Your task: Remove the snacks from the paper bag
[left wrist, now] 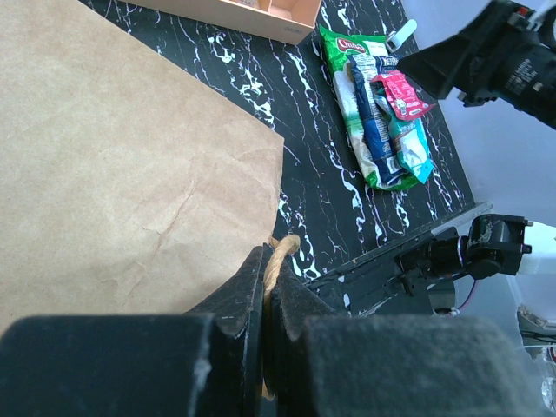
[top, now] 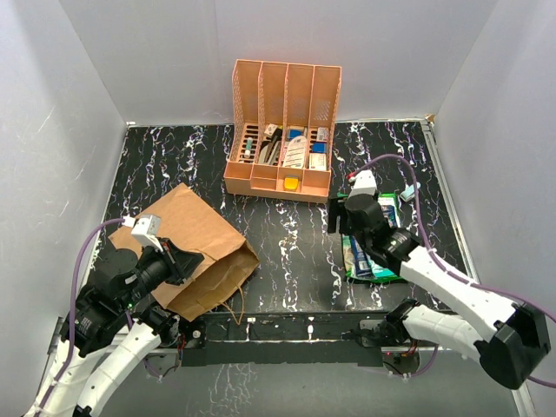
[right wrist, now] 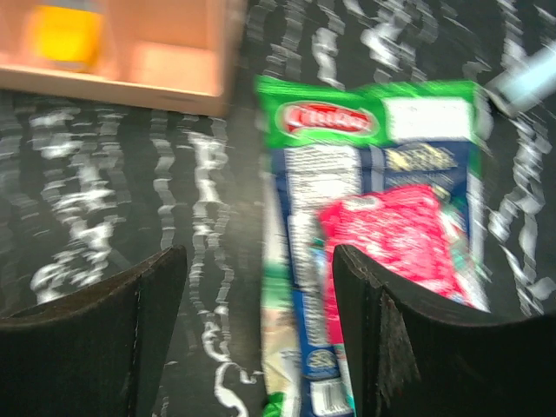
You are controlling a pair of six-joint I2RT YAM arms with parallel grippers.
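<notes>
The brown paper bag (top: 195, 228) lies on its side at the left, its mouth facing front right. My left gripper (top: 196, 262) is shut on the bag's twisted cord handle (left wrist: 285, 248), which runs up between its fingers. At the right, snack packets lie stacked on the table: a green and white bag (left wrist: 347, 95) underneath, then a dark blue one (left wrist: 369, 117), a teal one (left wrist: 410, 143) and a pink one (right wrist: 391, 230). Above the left side of this pile, my right gripper hangs open and empty. The inside of the paper bag is mostly hidden.
An orange divided organizer (top: 261, 184) with small items stands at the back centre. A small pale object (top: 410, 191) lies behind the snacks on the right. Bare dark table (top: 291, 252) separates bag and pile.
</notes>
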